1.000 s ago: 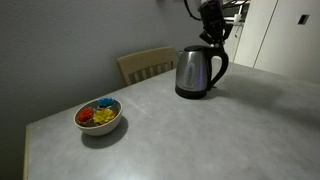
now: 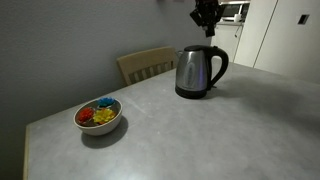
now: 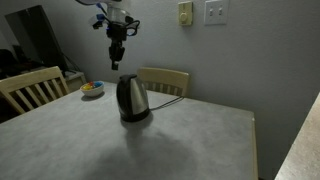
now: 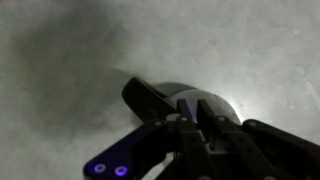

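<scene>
A steel kettle with a black handle, lid and base [image 2: 195,72] stands upright on the table; exterior view 2 has the same kettle [image 3: 133,100] near the middle. Just above its lid hangs my gripper [image 2: 209,34], apart from the kettle and pointing down. In the wrist view the fingertips of the gripper lie over the kettle's lid, with the black handle [image 4: 146,101] to their left. The two fingers stand a little apart, and nothing shows between them.
A white bowl [image 2: 98,128] with red, yellow and blue things in it sits to the left on the grey table [image 2: 190,140]. A wooden chair [image 2: 145,65] is behind the table edge. The table's front is clear.
My gripper has risen and moved slightly left, away from the kettle's lid and handle. The kettle and the bowl have stayed in place.
</scene>
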